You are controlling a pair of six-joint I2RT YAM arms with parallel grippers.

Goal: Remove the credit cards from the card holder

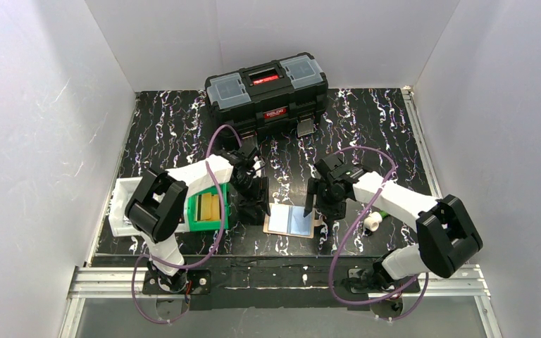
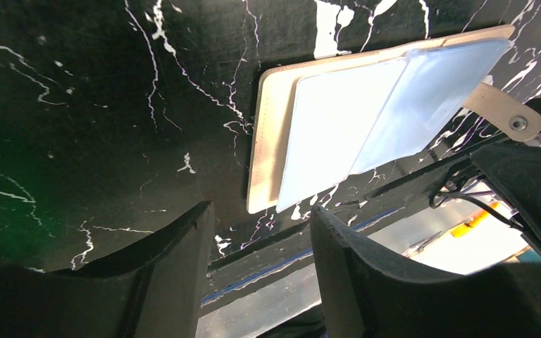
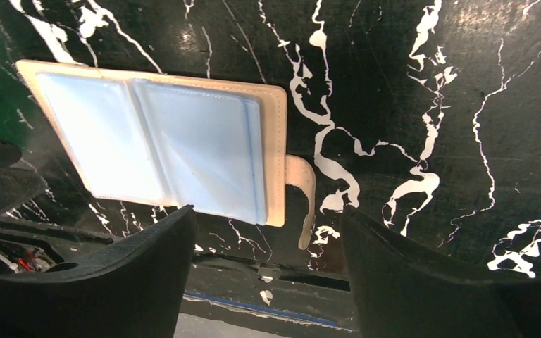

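Note:
An opened tan card holder (image 1: 296, 220) with pale, bluish clear sleeves lies flat on the black marbled table. Its strap (image 3: 300, 184) with a snap sticks out on the right side. White sleeves fill its left half in the left wrist view (image 2: 338, 120), but I cannot tell whether a card is inside. My left gripper hovers by the holder's left edge, fingers apart and empty. To the right of the holder is my right gripper, also with parted fingers and nothing between them.
On the left stands a green tray (image 1: 207, 226) with gold and dark cards in it, beside a white tray (image 1: 118, 211). A black toolbox (image 1: 268, 91) occupies the back. A white roll-like object (image 1: 372, 222) lies under the right arm. Bare table surrounds the holder.

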